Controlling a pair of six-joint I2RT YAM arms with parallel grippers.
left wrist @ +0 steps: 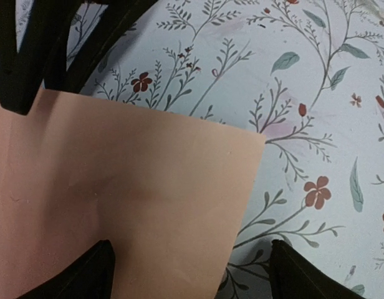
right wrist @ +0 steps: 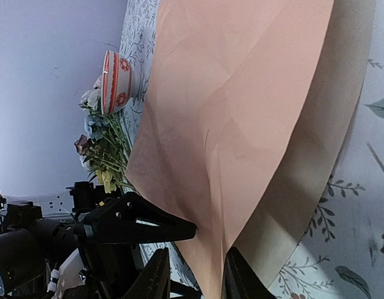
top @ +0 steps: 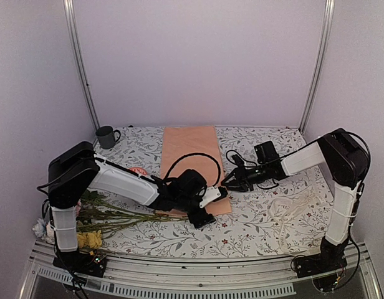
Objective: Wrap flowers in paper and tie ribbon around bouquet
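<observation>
A peach sheet of paper [top: 189, 146] lies across the middle of the table. In the right wrist view the paper [right wrist: 198, 124] bulges up over a paler layer. My right gripper [top: 228, 184] is at its right edge; its fingers [right wrist: 158, 274] stand apart, with the sheet's edge between them, close to one finger. My left gripper is open above the near right corner of the sheet, not closed on it. The fake flowers [top: 89, 240] lie at the left, their long green stems [top: 126, 218] running under the left arm.
A dark mug [top: 107, 137] stands at the back left. The red-and-white bowl [right wrist: 120, 81] is partly hidden by the left arm from above. Pale loose strands [top: 295, 212] lie on the right. The front middle of the table is clear.
</observation>
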